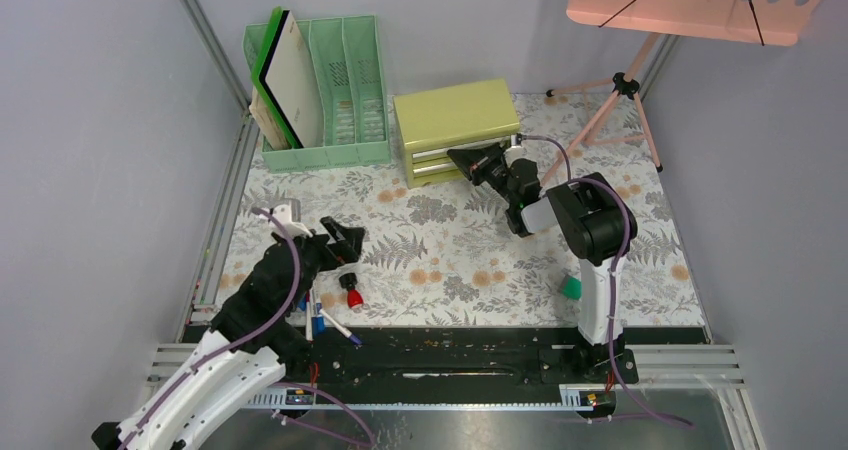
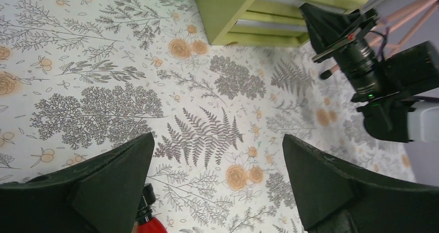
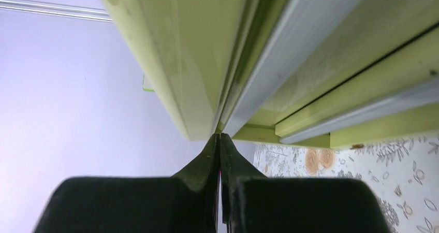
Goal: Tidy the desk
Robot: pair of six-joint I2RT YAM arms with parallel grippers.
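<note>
The yellow cabinet (image 1: 455,112) stands at the back middle of the desk, its two drawers pushed in. Across the drawer fronts run silver handle strips (image 3: 295,52). My right gripper is shut with nothing between its fingers; its tips are at the upper strip, which lies outside them. From the top view, the right gripper (image 1: 452,154) is seen against the cabinet front. My left gripper is wide open and empty above the front left of the desk. Close by lies a red and black object (image 1: 351,292); pens (image 1: 338,324) lie partly under the left arm.
A green file rack (image 1: 358,153) with a white, green-edged board (image 1: 292,75) stands at the back left. The pink tripod (image 1: 643,120) is at the right. A small green block (image 1: 571,288) lies beside the right arm. The desk's middle is clear.
</note>
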